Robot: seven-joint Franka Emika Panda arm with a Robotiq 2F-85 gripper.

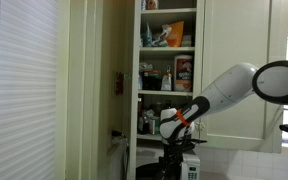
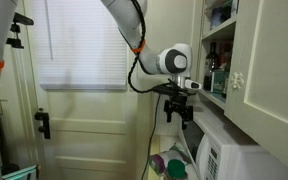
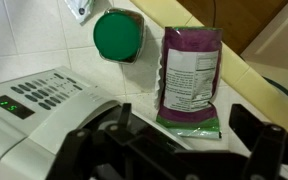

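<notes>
In the wrist view, my gripper stands open above the counter, its fingers wide apart with nothing between them. A purple bag with a white printed label lies on the tiles just ahead of the fingers, its lower end reaching into the gap as seen from above. Beside it is a jar with a green lid. Exterior view 2 has the gripper pointing down, well above the green lid and the bag. In exterior view 1 the gripper is dark and partly lost against the microwave.
A white microwave sits close on the left in the wrist view. Open shelves with packets and bottles rise above the counter, and a cabinet door hangs open. A small packet lies near the jar.
</notes>
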